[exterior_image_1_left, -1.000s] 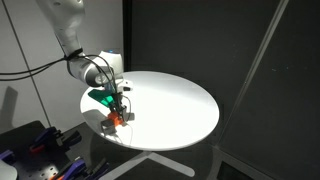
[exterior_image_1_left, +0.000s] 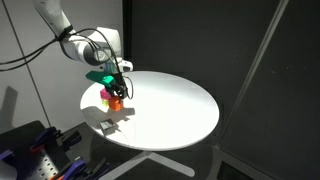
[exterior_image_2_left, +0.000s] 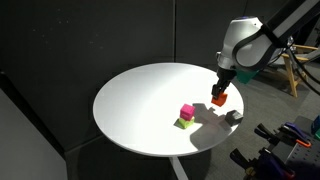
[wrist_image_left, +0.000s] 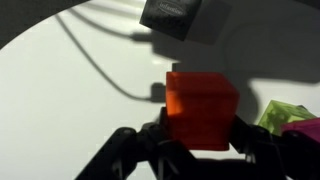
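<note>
An orange-red cube (wrist_image_left: 201, 108) fills the middle of the wrist view, with my gripper shut on it and a dark finger showing on each side. Exterior view 1 has the same cube (exterior_image_1_left: 116, 104) below the arm, over the near left part of the white round table. From the other side, in exterior view 2, the cube (exterior_image_2_left: 219, 100) appears raised above the tabletop; the exact gap is hard to judge. A pink block (exterior_image_2_left: 188, 111) rests on a green block (exterior_image_2_left: 184, 123), apart from the held cube. Their edges enter the wrist view at right.
A dark box (exterior_image_2_left: 234, 117) sits near the table's edge, close to the arm; its top (wrist_image_left: 170, 14) shows in the wrist view. Most of the white table (exterior_image_1_left: 180, 105) is bare. Cables loop beside the arm.
In exterior view 1 the gripper and the held cube have moved mostly straight up. The cube stays in the grip.
</note>
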